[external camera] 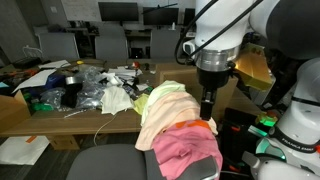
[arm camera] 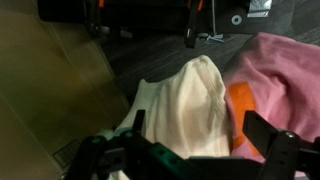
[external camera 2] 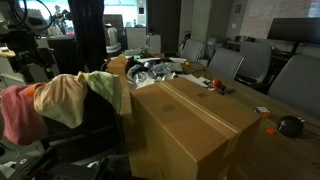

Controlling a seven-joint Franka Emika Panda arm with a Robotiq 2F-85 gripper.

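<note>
A pink cloth (external camera: pixel 186 150) and a cream-peach cloth (external camera: pixel 168 112) lie draped side by side, with a bright orange strip (external camera: pixel 196 125) between them. Yellow-green fabric (external camera 2: pixel 104 88) shows at the far end of the pile. My gripper (external camera: pixel 207 106) points down just above the right side of the cloths. From the wrist, the gripper is open, its dark fingers wide apart. Between and beyond them lie the cream cloth (arm camera: pixel 185 110) and, at right, the pink cloth (arm camera: pixel 285 85). No fabric is visibly pinched.
A large cardboard box (external camera 2: pixel 190 125) stands close beside the cloths. The wooden table (external camera: pixel 75 124) behind holds plastic bags (external camera: pixel 90 95), a white cloth (external camera: pixel 116 99) and small items. A dark grey chair back (external camera: pixel 105 162) fills the front.
</note>
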